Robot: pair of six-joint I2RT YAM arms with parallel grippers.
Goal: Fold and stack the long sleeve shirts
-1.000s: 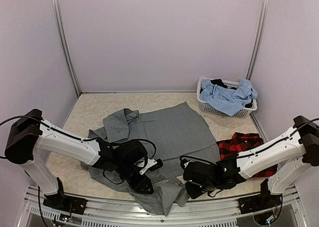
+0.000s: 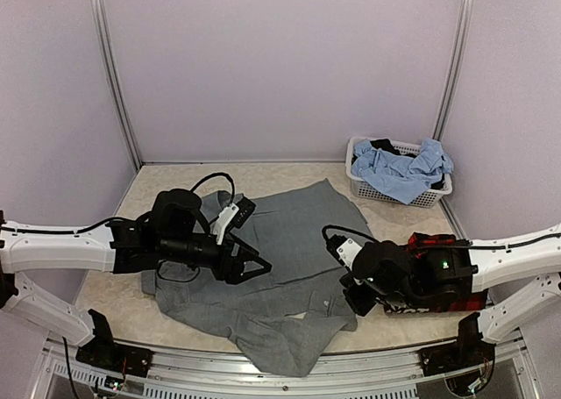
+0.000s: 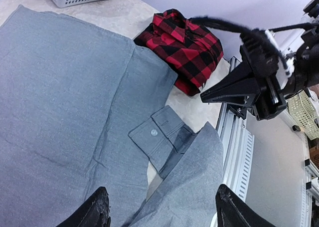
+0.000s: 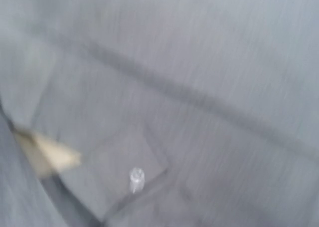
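Note:
A grey long sleeve shirt lies spread on the table, with part of it bunched over the front edge. Its buttoned cuff rests at the right near that bunched part. Over the shirt's left middle, my left gripper is open with nothing between its fingers. My right gripper is shut above the shirt's right front; nothing shows in it. The right wrist view is blurred, showing grey cloth and the button but no fingers.
A folded red and black plaid shirt lies at the right, partly behind my right arm in the top view. The white basket at the back right holds a light blue garment and dark cloth. Bare table shows at the back left.
Both grippers have moved back from the front edge, and the left one also swung slightly. The grey cloth at the front right now lies flatter, with its cuff laid out.

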